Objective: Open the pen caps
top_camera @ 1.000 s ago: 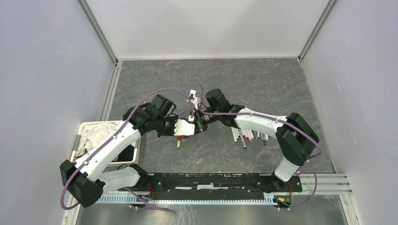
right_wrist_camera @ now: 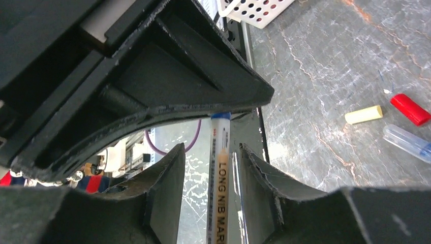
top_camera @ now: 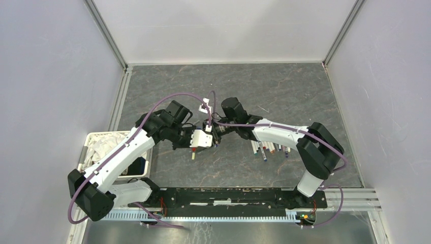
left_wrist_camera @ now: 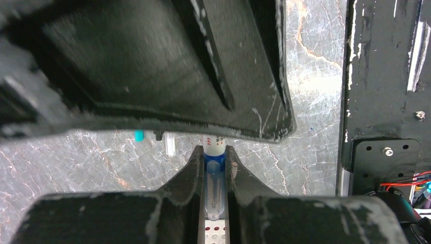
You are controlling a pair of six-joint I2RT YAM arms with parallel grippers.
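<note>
A white marker with printed lettering reaches across from my left gripper, which is shut on its blue cap. In the right wrist view, the marker's barrel runs between the parted fingers of my right gripper, with a gap visible on at least one side. A large black finger of the left gripper covers the cap end there. From above, both grippers meet near the table's middle, and the marker is mostly hidden between them.
Several pens lie in a row to the right. Below the grippers lie a yellow cap, a red cap and a clear cap with blue. A white basket with cloth stands at left. The far table is clear.
The right gripper has shifted slightly left, closer to the left one. The left arm moved a little right.
</note>
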